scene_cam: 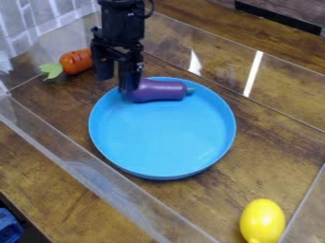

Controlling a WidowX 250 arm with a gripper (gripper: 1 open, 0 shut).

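Observation:
The black gripper (117, 66) hangs open, fingers pointing down, just above and behind the back-left rim of a blue plate (162, 138). A purple eggplant (158, 90) lies on the back of the plate, just right of and below the fingers. An orange carrot with green top (75, 62) lies on the wood at the back left, partly hidden behind the gripper's left side or beside it.
A yellow lemon-like object (263, 219) sits at the front right. Clear plastic walls edge the wooden surface (254, 114). A blue item (8, 226) shows at the bottom left corner. The right side is mostly free.

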